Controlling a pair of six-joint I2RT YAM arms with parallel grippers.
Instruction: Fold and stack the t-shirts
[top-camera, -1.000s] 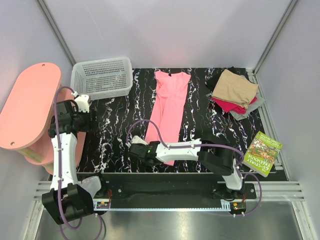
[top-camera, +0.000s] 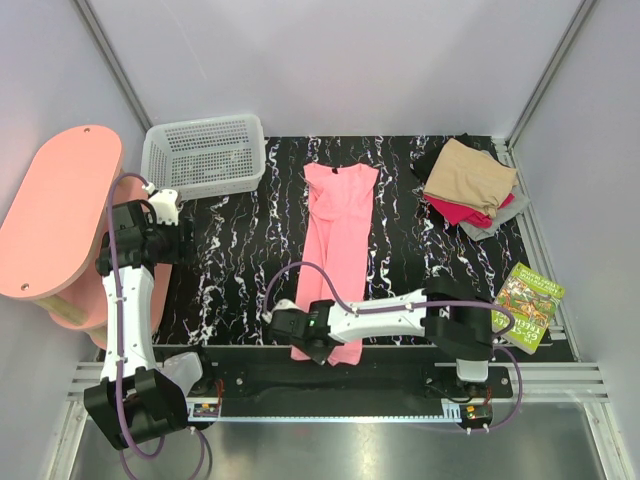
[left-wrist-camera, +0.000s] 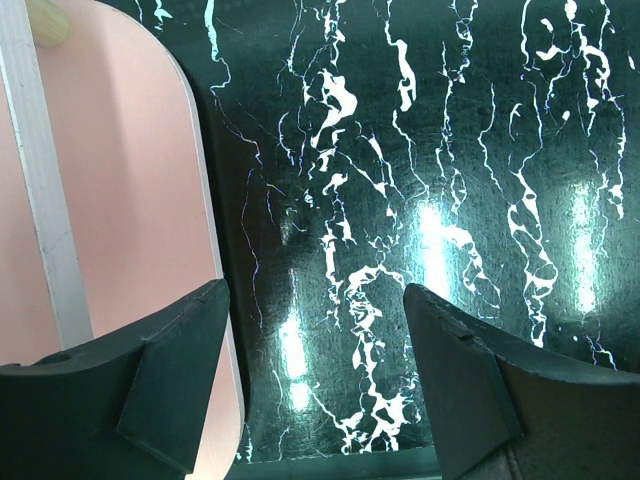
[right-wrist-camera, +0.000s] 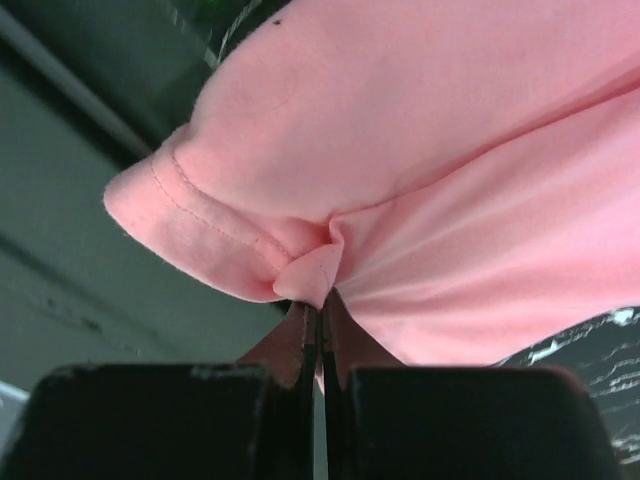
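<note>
A pink t-shirt (top-camera: 340, 220), folded into a long narrow strip, runs from the table's middle back down over the front edge. My right gripper is shut on a bunched bit of its near hem, with cloth gathered into the fingertips. From above, the right arm hides part of the shirt's lower end. My left gripper is open over bare marble beside the pink shelf, nothing between its fingers. The stack of shirts, tan one (top-camera: 470, 177) on top, lies at the back right with red, grey and black cloth beneath.
An empty white basket (top-camera: 203, 185) sits at the back left. The pink shelf unit (top-camera: 65, 210) stands at the left edge, and a green book (top-camera: 528, 305) lies at the front right. Marble is clear on both sides of the pink shirt.
My right gripper has moved right and toward the front edge. The pink shirt has slid the same way, its lower end now hanging past the edge. The left arm is still.
</note>
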